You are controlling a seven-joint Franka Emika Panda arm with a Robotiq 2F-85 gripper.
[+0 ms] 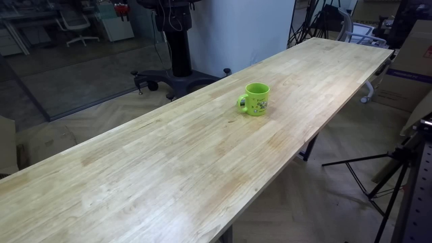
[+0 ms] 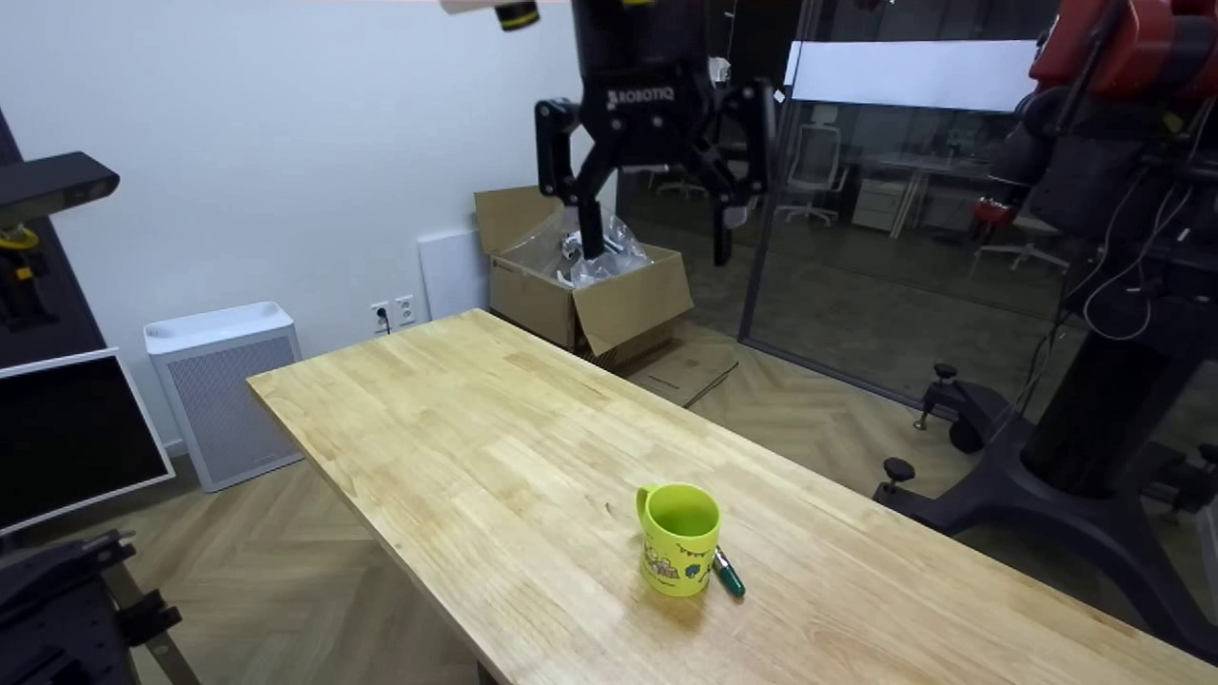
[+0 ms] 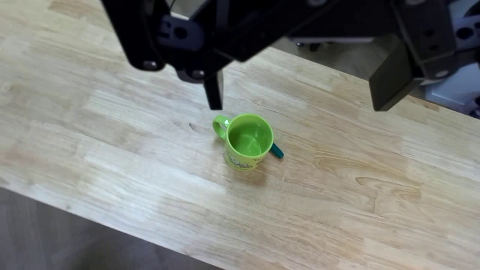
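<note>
A lime-green mug (image 2: 676,548) with printed figures stands upright on the wooden table, its inside empty as far as the wrist view shows. Just behind it, partly hidden by the mug, lies a dark green marker (image 2: 728,575); its green end (image 3: 276,150) shows past the mug's rim from above. In exterior view 1 the mug (image 1: 257,100) covers nearly all of the marker. High over the table hangs my gripper (image 2: 688,242), wide open, with nothing between its fingertips. From the wrist, the mug (image 3: 248,139) appears below the gap of the open gripper.
Bare tabletop (image 1: 170,162) stretches on both sides of the mug. Beyond the table's far end sits an open cardboard box (image 2: 571,285) with plastic wrapping. A dark wheeled stand (image 1: 180,77) is close to the long edge, and a tripod (image 1: 376,190) is on the opposite side.
</note>
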